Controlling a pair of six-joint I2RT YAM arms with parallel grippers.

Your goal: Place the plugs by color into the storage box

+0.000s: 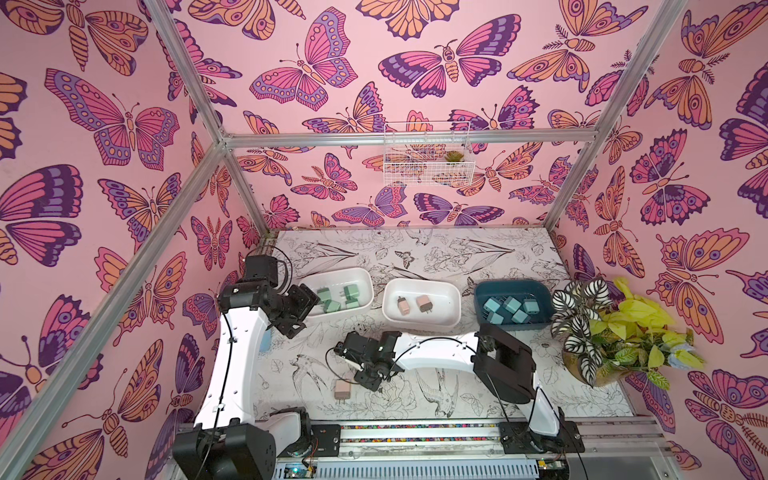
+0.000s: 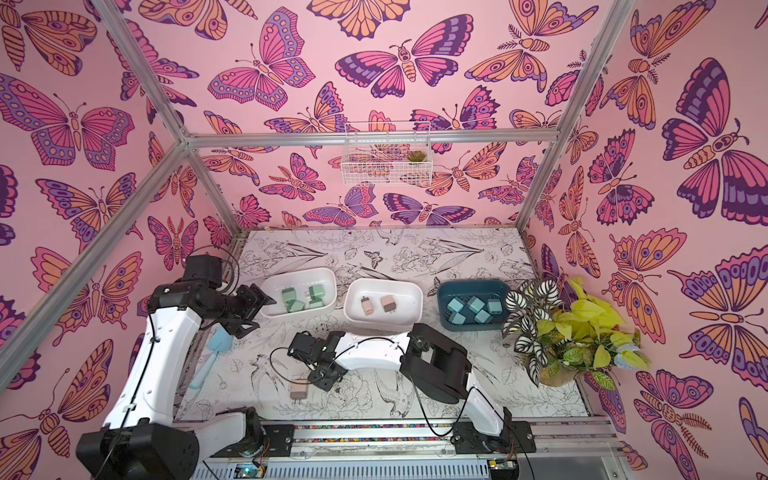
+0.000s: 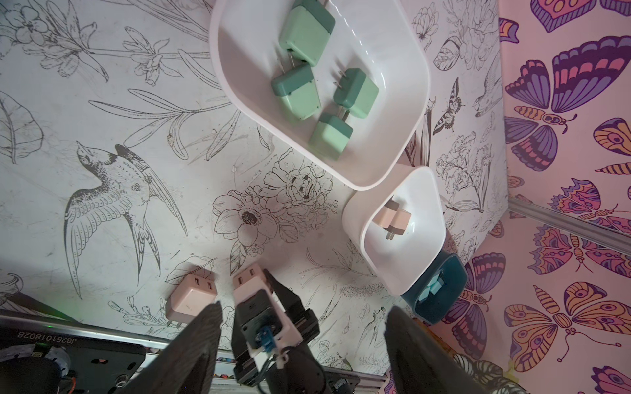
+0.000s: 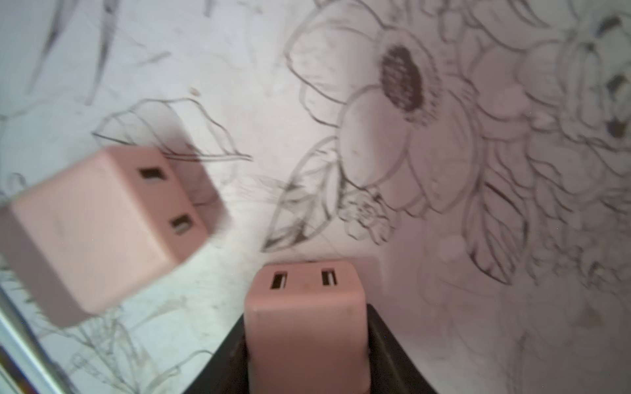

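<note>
A pink plug (image 4: 305, 328) is gripped in my right gripper, low over the table; a shadow shows beside it. Another pink plug (image 3: 192, 295) lies on the table just left of it. My left gripper hangs above the table with its dark fingers (image 3: 194, 351) spread apart and nothing between them. Green plugs (image 3: 309, 32) sit in the left white box (image 1: 370, 297). Two pink plugs (image 1: 424, 303) rest in the middle white box (image 1: 453, 310). The dark teal box (image 1: 547, 308) on the right contains several blue plugs (image 1: 512, 304).
A potted plant (image 1: 632, 332) stands at the right end of the table. Near the left arm lies a light blue tool (image 2: 219, 342). A metal rail (image 1: 416, 422) runs along the front edge. Behind the boxes the table is bare.
</note>
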